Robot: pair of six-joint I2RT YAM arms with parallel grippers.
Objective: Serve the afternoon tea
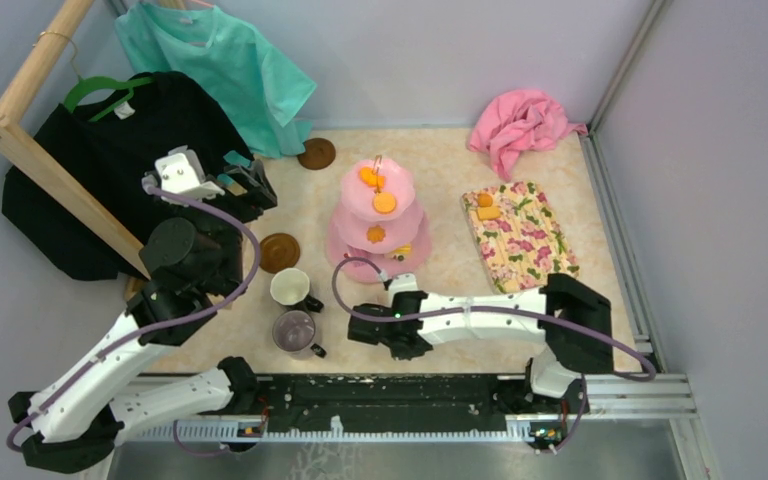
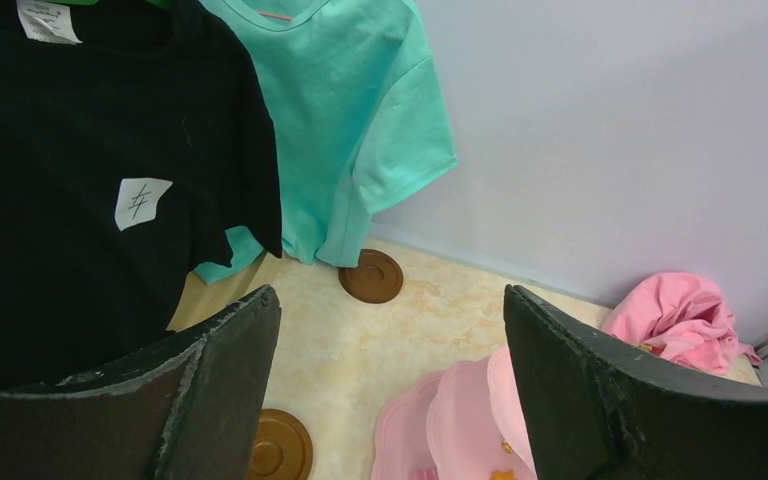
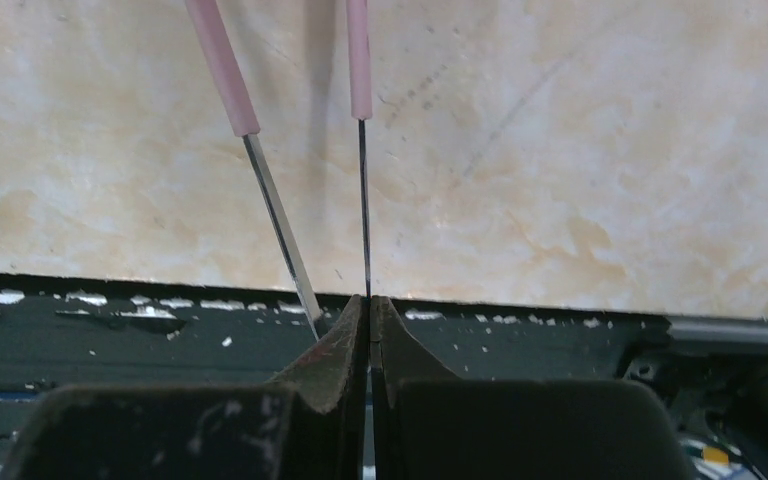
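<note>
A three-tier pink stand (image 1: 395, 212) bearing orange and yellow pieces stands mid-table, with a white cup (image 1: 290, 285) and a grey mug (image 1: 295, 330) to its lower left. In the right wrist view, two pink-handled utensils (image 3: 222, 67) with thin metal shafts lie along the table; my right gripper is shut over the end of one, and whether it grips it I cannot tell. My left gripper is raised near the clothes rack, open, with nothing between its fingers.
Brown coasters (image 1: 279, 252) lie left of the stand. A floral mat (image 1: 525, 240) with orange pieces and a pink cloth (image 1: 515, 130) are on the right. Black and teal shirts (image 1: 220, 70) hang at the back left.
</note>
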